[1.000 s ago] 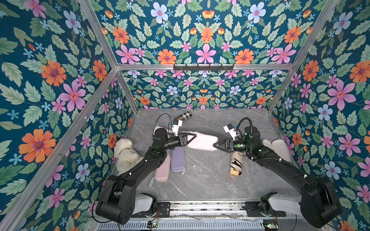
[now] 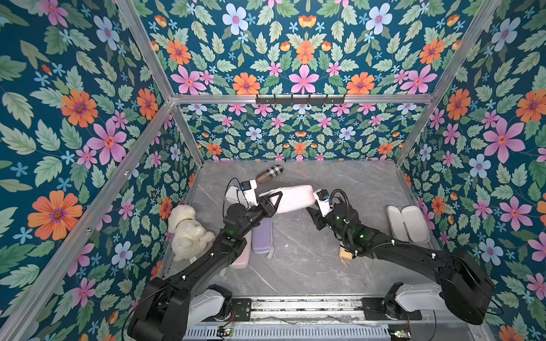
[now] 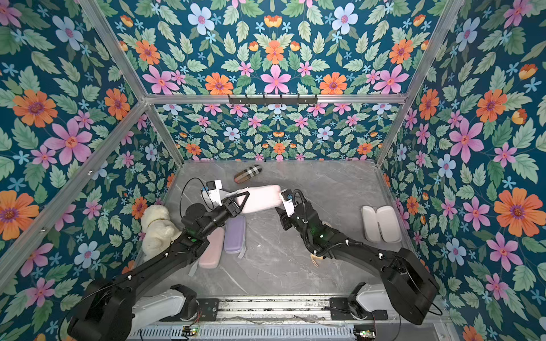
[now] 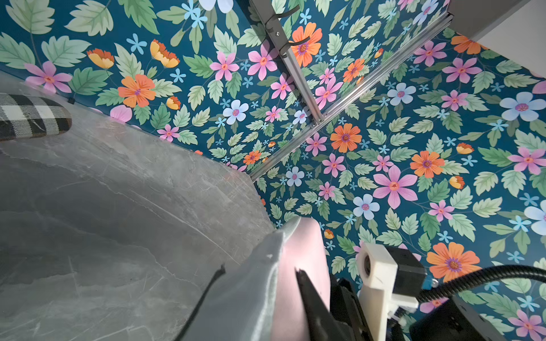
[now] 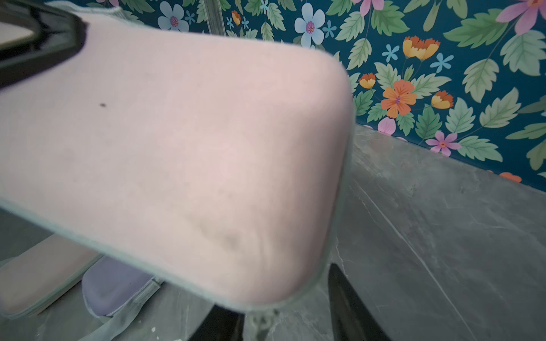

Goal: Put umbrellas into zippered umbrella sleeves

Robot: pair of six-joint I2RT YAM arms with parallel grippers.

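A pale pink sleeve with a pale green-grey edge is held up in the middle. My left gripper is clamped across its left end, with a finger on either side in the left wrist view. My right gripper stands apart-fingered at the sleeve's right end. In the right wrist view a small metal zipper pull hangs under the sleeve's corner, between these fingers. A plaid umbrella lies at the back. Below the right arm shows a yellow-tan umbrella, partly hidden.
A purple sleeve and another pink sleeve lie by the left arm. An opened beige sleeve rests at the right, a cream plush toy at the left. Centre front and back right of the table are bare.
The right gripper was level at the sleeve's right end, and is now tilted, coming in from below. The held sleeve has turned, its right end now higher in the view. The left arm tilted with it.
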